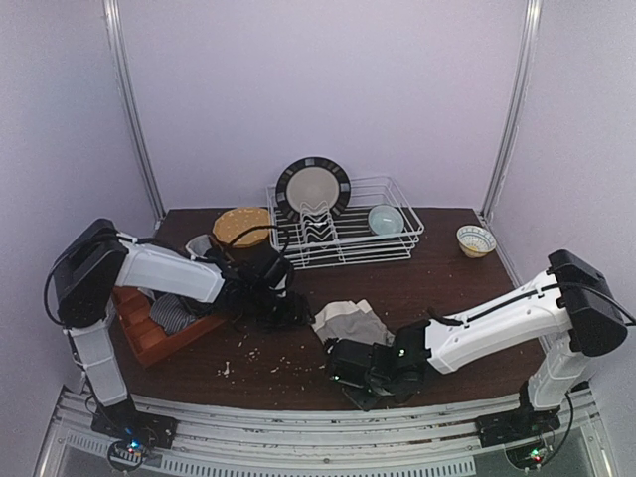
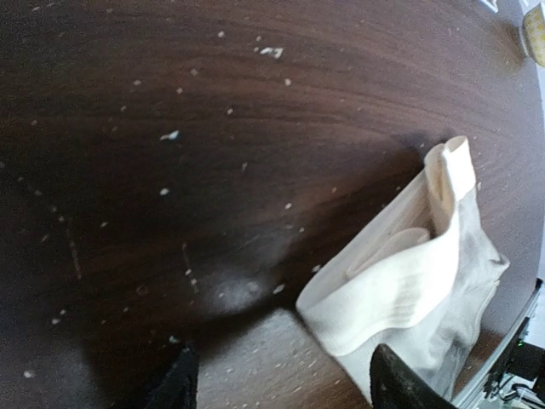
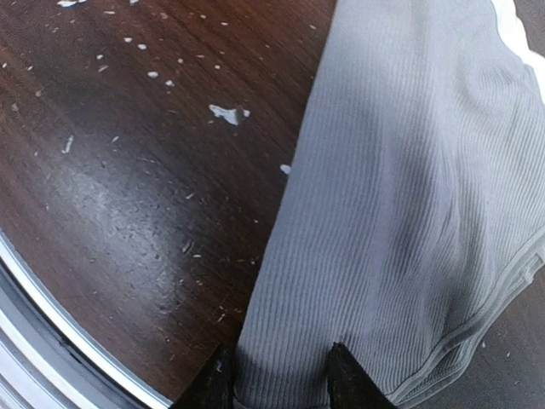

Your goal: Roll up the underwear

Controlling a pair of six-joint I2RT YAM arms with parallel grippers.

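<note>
The grey underwear with a white waistband lies on the dark table, its front part hidden in the top view under my right gripper. In the right wrist view, ribbed grey cloth runs down between the two spread fingers of that gripper, at the end away from the waistband. My left gripper hangs just left of the waistband. Its fingers stand apart with only bare table between them, one of them near the cloth's edge.
A brown sectioned box with folded cloths stands at the left. Behind are a white dish rack with a plate and a small bowl, and a patterned bowl at the right. White crumbs are scattered on the table.
</note>
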